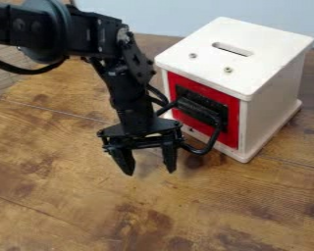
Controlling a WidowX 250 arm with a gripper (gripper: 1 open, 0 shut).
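Observation:
A black robot arm reaches in from the upper left, its gripper (pixel 148 163) pointing down over the wooden table (pixel 94 211). The two fingers stand apart, with nothing between them. Behind and to the right is a white wooden box (pixel 265 88) with a slot and two bolts on top and a red front panel (pixel 181 69) carrying a black fitting. A black U-shaped handle sticks out from that fitting, partly in front of the panel.
The tabletop is bare in front of the gripper and to its lower right. A pale wall or board runs along the back, behind the box.

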